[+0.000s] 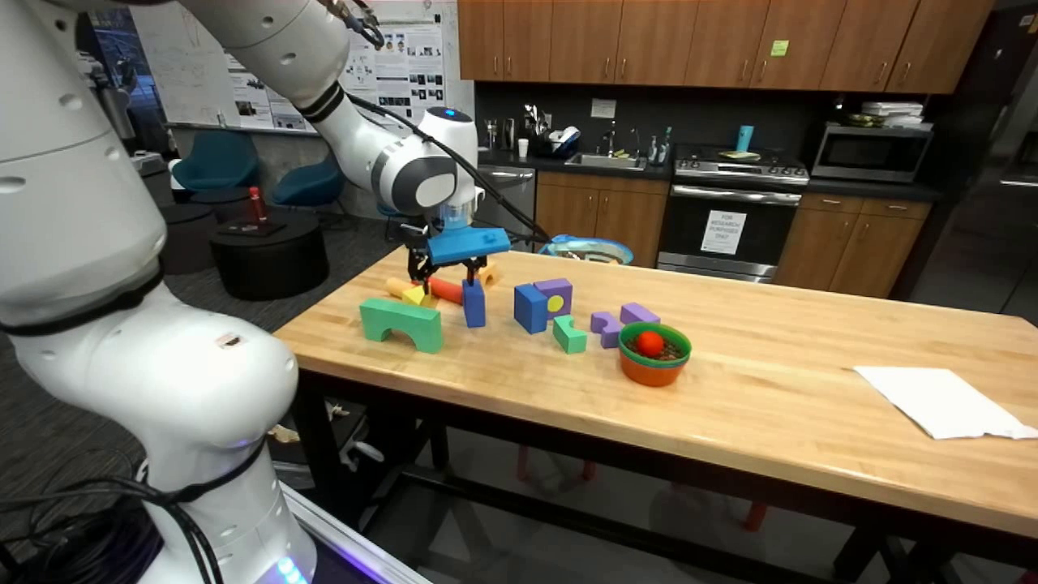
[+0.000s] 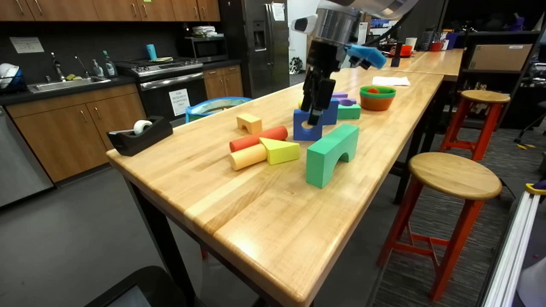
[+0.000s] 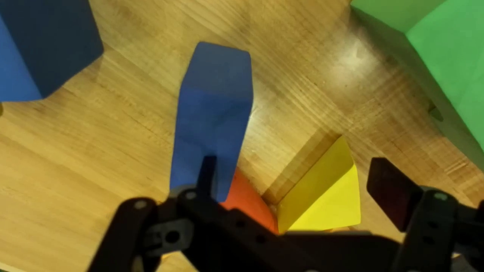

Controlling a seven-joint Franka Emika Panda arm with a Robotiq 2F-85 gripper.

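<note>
My gripper is open, pointing down low over the cluster of blocks at the table's left end. A yellow triangular block shows between the spread fingers in the wrist view, with nothing gripped. One finger overlaps the near end of an upright blue block; whether they touch, I cannot tell. Part of a red cylinder shows beside the yellow block, the rest hidden by the gripper. From the second exterior view, the yellow block lies against an orange cylinder, in front of the red one.
A green arch stands near the front edge. Another blue block, purple pieces and a small green piece stand to the right, before stacked bowls holding a red ball. A tape dispenser sits at the table's edge. The table's right side is mostly clear.
</note>
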